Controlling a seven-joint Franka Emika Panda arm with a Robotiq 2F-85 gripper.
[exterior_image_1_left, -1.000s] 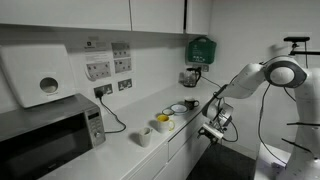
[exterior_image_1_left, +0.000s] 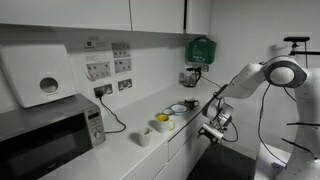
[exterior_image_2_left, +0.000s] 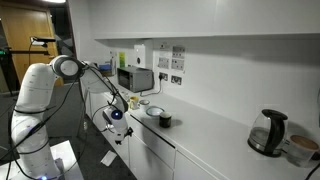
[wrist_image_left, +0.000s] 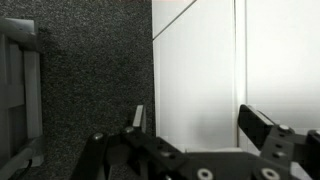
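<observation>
My gripper stands open, its two dark fingers set wide apart at the lower edge of the wrist view. White cabinet fronts (wrist_image_left: 195, 75) with narrow seams fill the space beyond and between them; nothing is held. In exterior view 1 the gripper (exterior_image_1_left: 211, 134) hangs low by the cabinet fronts, below the worktop. From exterior view 2 it (exterior_image_2_left: 121, 136) is likewise down beside the white fronts. Whether a finger touches a panel I cannot tell.
On the worktop (exterior_image_2_left: 215, 132) stand a microwave (exterior_image_1_left: 62, 133), mugs (exterior_image_1_left: 164, 123), plates (exterior_image_1_left: 178, 108), a dark pot (exterior_image_2_left: 165, 119) and a kettle (exterior_image_2_left: 267, 132). Dark floor (wrist_image_left: 95, 65) lies open beside the cabinets.
</observation>
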